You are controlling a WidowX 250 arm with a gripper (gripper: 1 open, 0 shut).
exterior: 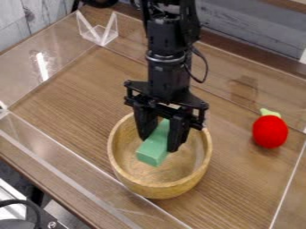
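Note:
My black gripper [162, 125] reaches down over a tan round bowl [162, 183], shut on a green block [153, 150] that sits tilted inside the bowl's rim, with its lower end over the bowl's interior. Whether the block touches the bottom I cannot tell.
A red tomato-like object [269, 131] with a pale green piece behind it lies on the wooden table [72, 107] to the right. Clear table space is at the left. Clear rims and walls edge the table.

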